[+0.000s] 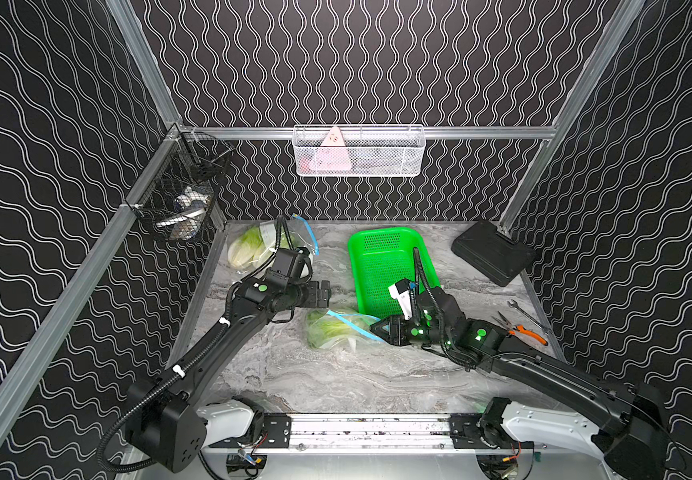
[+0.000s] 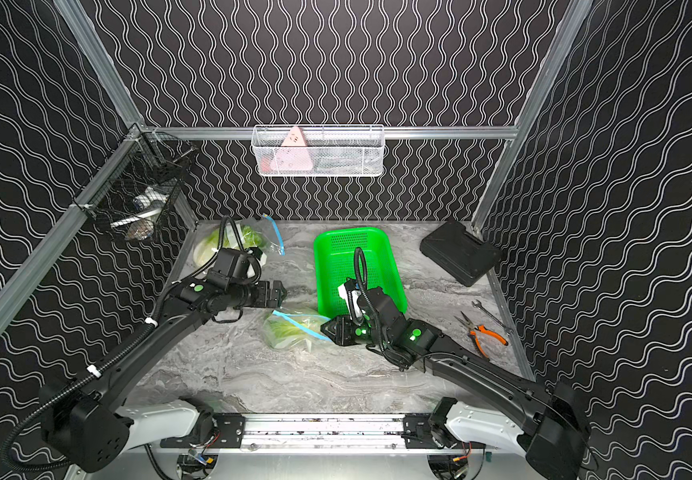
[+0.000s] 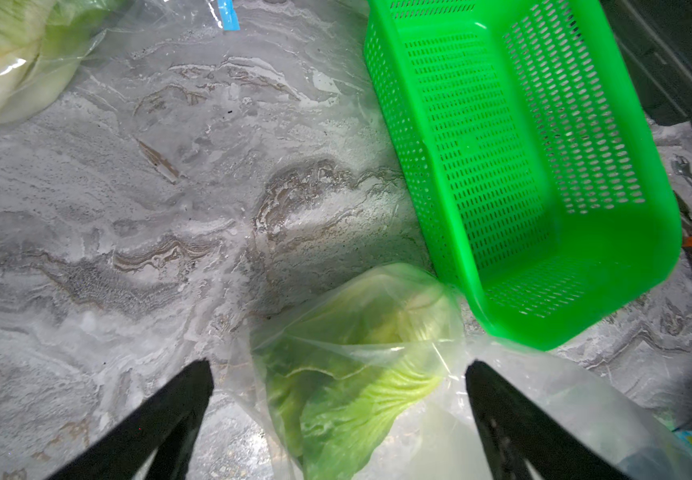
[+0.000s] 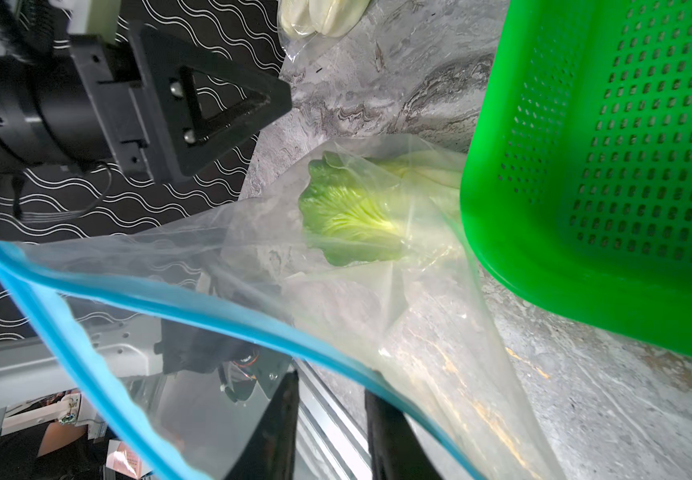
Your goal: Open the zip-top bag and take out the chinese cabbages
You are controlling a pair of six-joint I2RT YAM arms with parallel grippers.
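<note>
A clear zip top bag with a Chinese cabbage inside lies at the table's middle, against the green basket's near-left corner. Its blue zip strip runs along the mouth, where two edges spread apart. My right gripper is at that mouth, its fingers parted and one tip close to the strip; whether they touch the film is unclear. Up and to the left of this bag, my left gripper stands open with nothing between its fingers. A second bagged cabbage lies at the back left, partly behind the left arm.
The green basket is empty, right of the left gripper and behind the right one. A black case, pliers and a wrench occupy the right side. The table front is clear.
</note>
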